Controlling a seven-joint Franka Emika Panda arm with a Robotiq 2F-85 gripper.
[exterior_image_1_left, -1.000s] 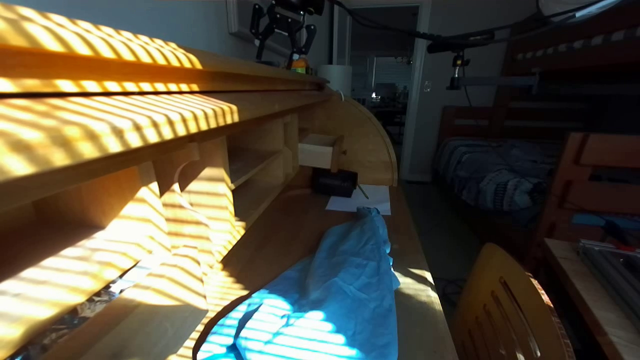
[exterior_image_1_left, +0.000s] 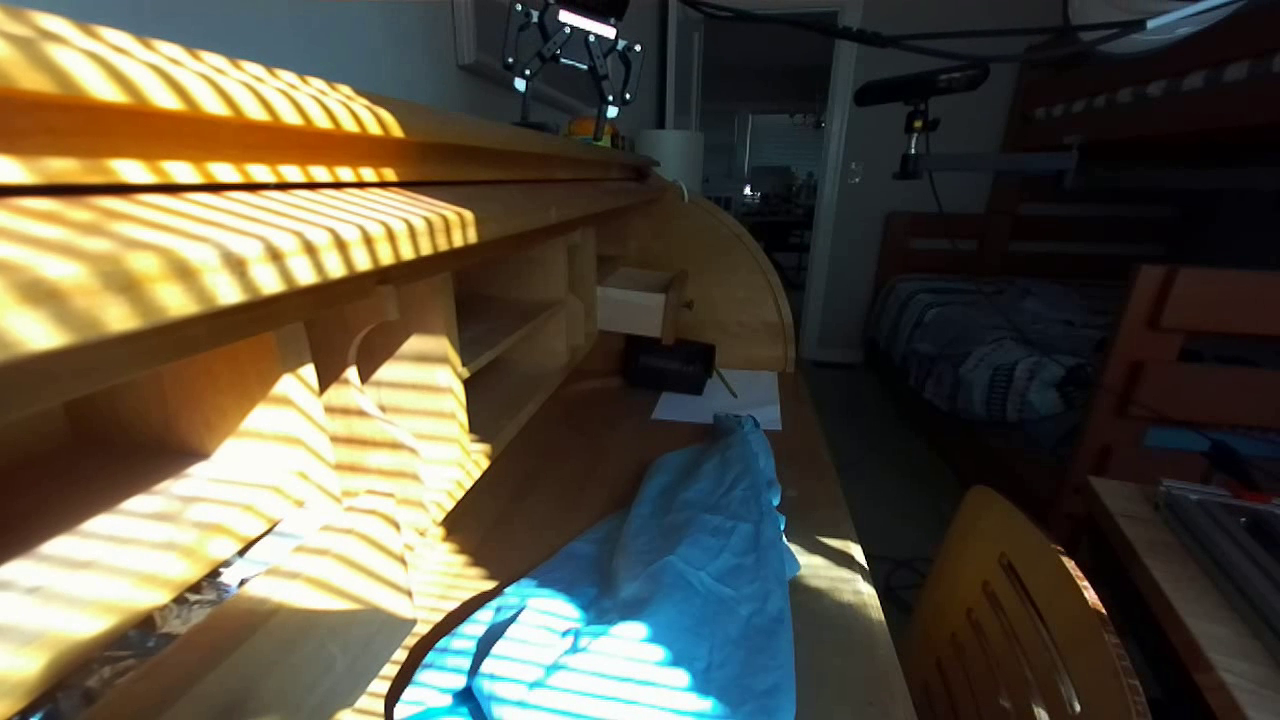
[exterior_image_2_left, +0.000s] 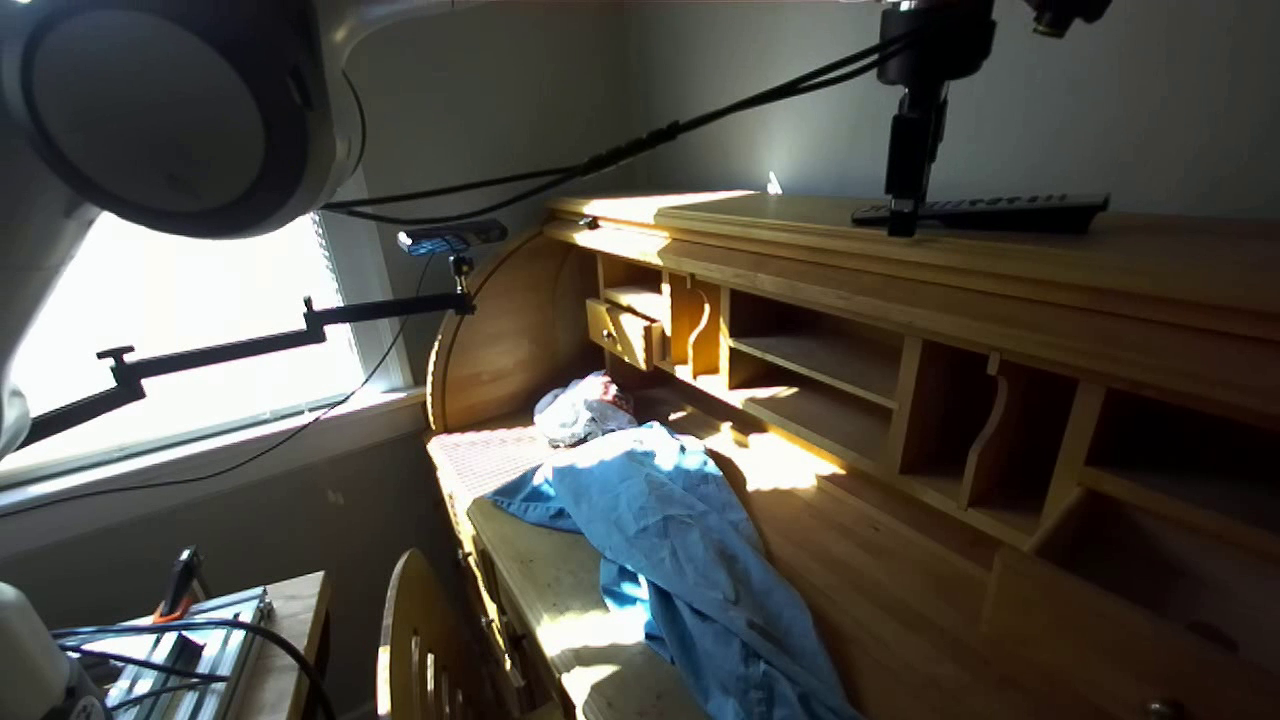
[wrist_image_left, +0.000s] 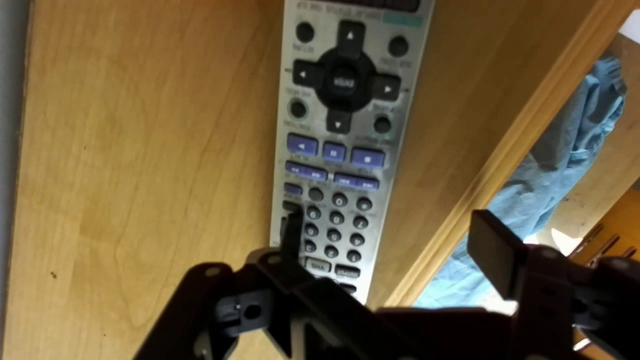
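Observation:
A long silver remote control (wrist_image_left: 342, 162) with black and purple buttons lies on the wooden desk top (wrist_image_left: 150, 150) in the wrist view. My gripper is over its number-pad end, the fingers well apart. One finger (wrist_image_left: 292, 237) overlaps the remote's left edge from this angle; the other is off to the right, past the top's front edge. Whether either touches the remote cannot be told. In exterior view 2 the gripper (exterior_image_2_left: 902, 223) points down at the remote (exterior_image_2_left: 1020, 214). In exterior view 1 the gripper (exterior_image_1_left: 566, 108) stands over the far end of the top.
Below, a blue cloth (exterior_image_1_left: 720, 528) lies crumpled across the desk surface. An open small drawer (exterior_image_1_left: 636, 300), a black box (exterior_image_1_left: 669, 365) and white paper (exterior_image_1_left: 750, 398) are at the far end. A wooden chair (exterior_image_1_left: 1020, 612) stands in front. Bare wood surrounds the remote's left side.
My gripper has shifted and turned slightly above the desk top. A bright strip of light now falls on it. The cloth and drawer have not moved.

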